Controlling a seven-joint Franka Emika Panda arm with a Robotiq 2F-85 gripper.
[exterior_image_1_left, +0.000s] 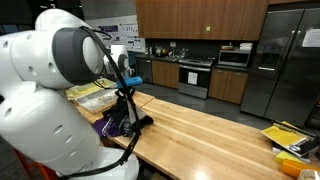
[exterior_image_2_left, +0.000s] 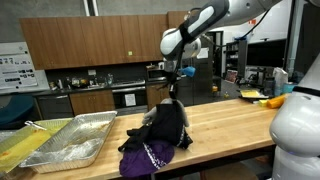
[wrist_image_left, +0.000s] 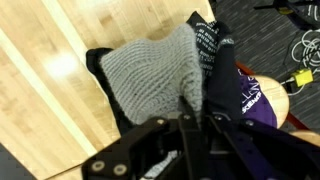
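Observation:
A grey knit cloth (wrist_image_left: 155, 75) stretches up from my gripper in the wrist view, bunched where the fingers close on it. Black fabric (wrist_image_left: 97, 62) shows along its edge, and a purple cloth (wrist_image_left: 257, 100) with white lettering lies at the right. From exterior view 2, my gripper (exterior_image_2_left: 173, 92) points down, with the grey cloth (exterior_image_2_left: 173, 117) hanging below it onto the dark and purple pile (exterior_image_2_left: 147, 160) at the table's edge. The large white arm hides much of the left side in exterior view 1. The fingertips are largely covered by fabric.
A metal tray (exterior_image_2_left: 66, 155) with crumpled clear plastic stands left of the cloths. Yellow and orange items (exterior_image_1_left: 288, 135) sit at the table's far right. Most of the wooden table (exterior_image_1_left: 205, 138) between is bare. Loose cables (wrist_image_left: 309, 50) lie past the edge.

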